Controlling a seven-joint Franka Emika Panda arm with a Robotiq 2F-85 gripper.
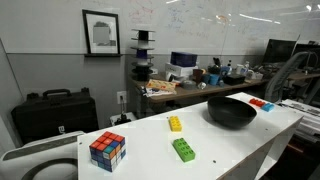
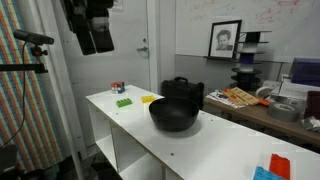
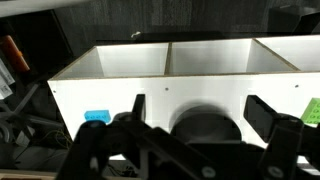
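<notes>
In the wrist view my gripper stands open, its two dark fingers wide apart with nothing between them. Beyond and below the gap, a black bowl rests on the white table, partly covered by the gripper body. The same bowl sits upright mid-table in exterior view 1, looking empty from the side. A green block, a yellow block and a large multicoloured cube lie toward the near left. At the opposite end are a blue block and a red block.
Dark arm parts hang high at the upper left of exterior view 2, clear of the tabletop. Open white compartments run along the table's side. A cluttered wooden bench stands behind. Bare table separates the bowl from the blue and red blocks.
</notes>
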